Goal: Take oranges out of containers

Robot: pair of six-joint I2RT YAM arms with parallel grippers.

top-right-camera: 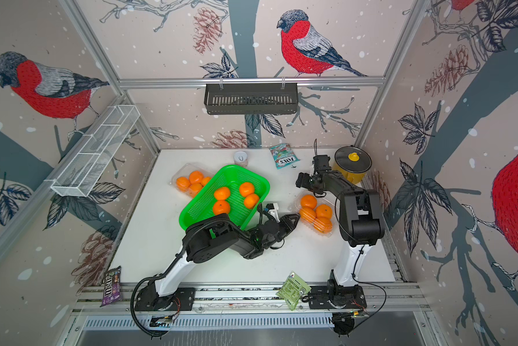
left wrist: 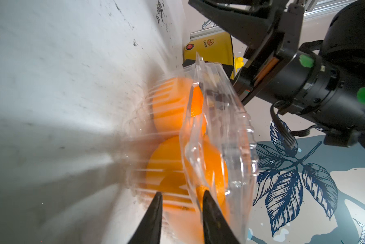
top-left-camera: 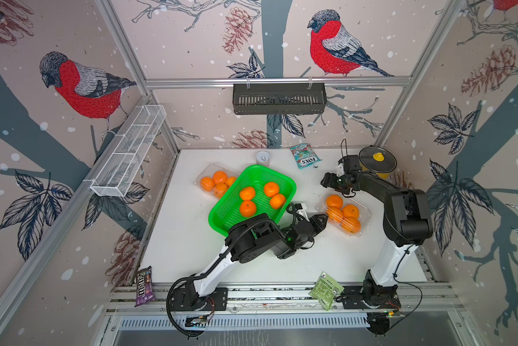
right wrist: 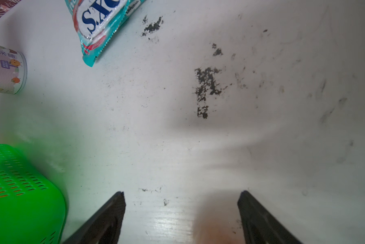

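Note:
A clear plastic container [top-left-camera: 361, 225] with several oranges [top-left-camera: 350, 211] lies at the right of the table. My left gripper is at this container's left side, low over the table, its fingers apart; whether its right finger touches the plastic wall, I cannot tell. Just behind the container, my right gripper hangs above the table, open with only white tabletop showing between its fingers. Another clear container [top-left-camera: 202, 171] with several oranges stands at the back left. Several oranges [top-left-camera: 247, 208] sit in the green basket [top-left-camera: 219, 214] in the middle.
The yellow pot [top-right-camera: 353, 161] with a dark lid stands at the back right. A teal snack bag [top-left-camera: 305, 155] and a small can [top-left-camera: 263, 158] are at the back. A green packet lies at the front edge of the table between the arms.

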